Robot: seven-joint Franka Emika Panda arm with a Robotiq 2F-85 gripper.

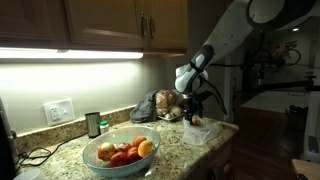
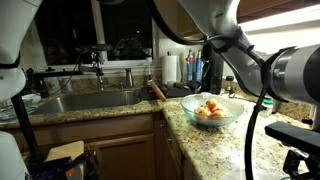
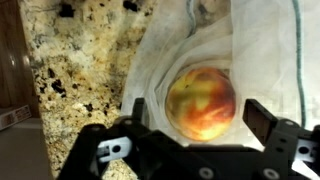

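A red and yellow peach (image 3: 201,103) lies in a pale translucent plastic bag (image 3: 153,64) in the wrist view. My gripper is above it, its black fingers (image 3: 261,119) apart on either side of the fruit's lower part, with none of it gripped. From exterior view 1, the bag (image 1: 203,132) rests on the far end of the counter under the gripper. Exterior view 2 shows only part of the bag (image 2: 262,174) at the lower edge. A large pale green bowl (image 1: 120,147) with several fruits stands well away, nearer that camera.
Speckled counter (image 1: 176,150) lies clear between bowl and bag. Along the wall stand a dark canister (image 1: 93,125) and, farther back, a dark bag (image 1: 143,109). The counter's edge is close to the plastic bag. A sink (image 2: 85,102) is at the far left.
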